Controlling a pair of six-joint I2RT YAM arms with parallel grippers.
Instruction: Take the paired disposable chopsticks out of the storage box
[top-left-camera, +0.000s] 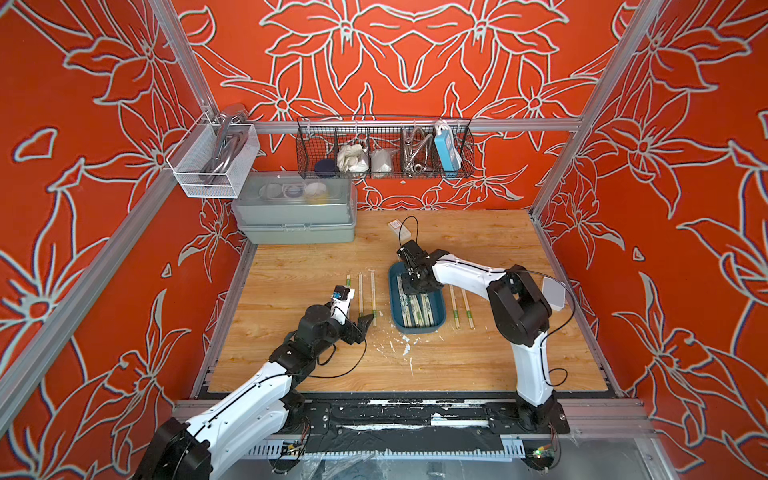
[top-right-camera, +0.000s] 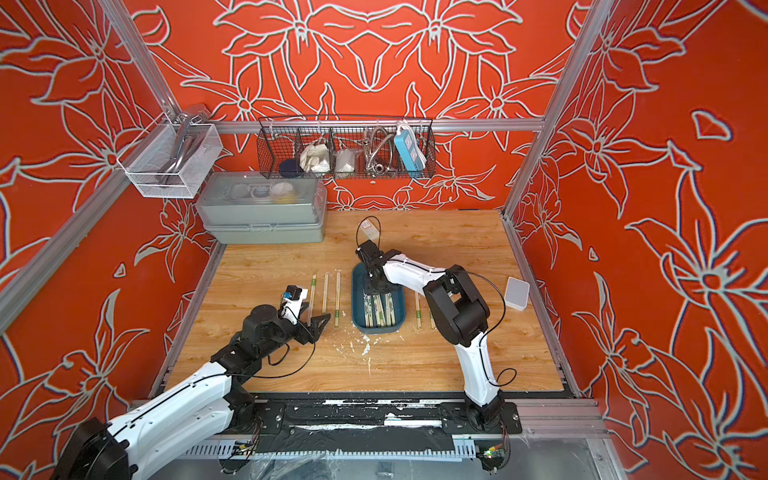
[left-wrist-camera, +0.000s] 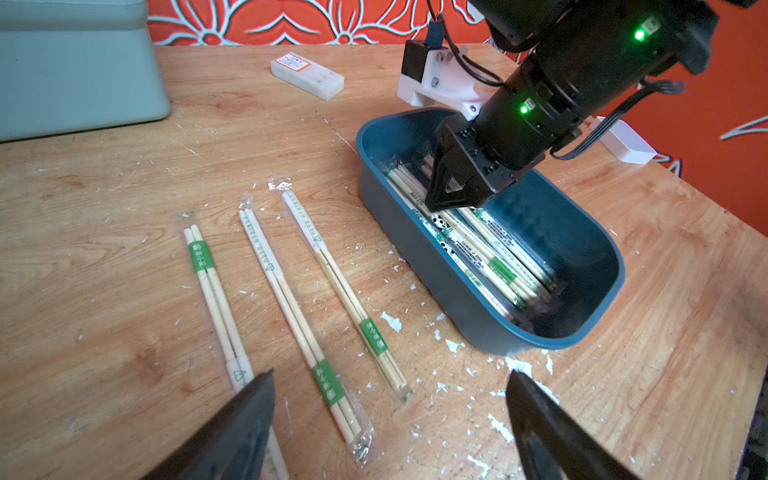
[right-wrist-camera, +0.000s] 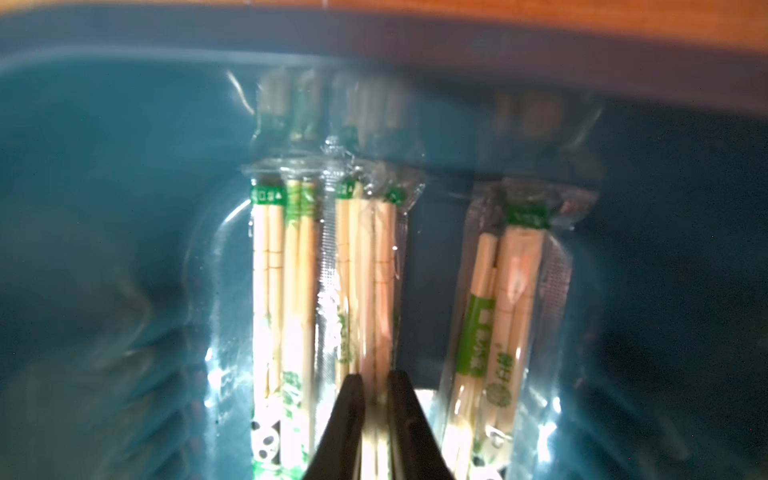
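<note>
The blue storage box (top-left-camera: 396, 320) stands mid-table, holding several wrapped chopstick pairs (left-wrist-camera: 505, 273) with green bands and panda prints. My right gripper reaches down inside it, shut, its fingertips over the middle bundle (right-wrist-camera: 366, 264); nothing clearly shows gripped. Another bundle (right-wrist-camera: 500, 320) lies apart at the right in the right wrist view. To the box's left lie three wrapped pairs. My left gripper is open and empty above the table near those pairs.
Two more chopstick pairs (top-left-camera: 461, 307) lie right of the box. White scraps (left-wrist-camera: 456, 346) litter the table in front of it. A grey-green case (top-left-camera: 296, 232) stands at the back left, and a small white block (left-wrist-camera: 308, 76) lies behind the box. The front left table is clear.
</note>
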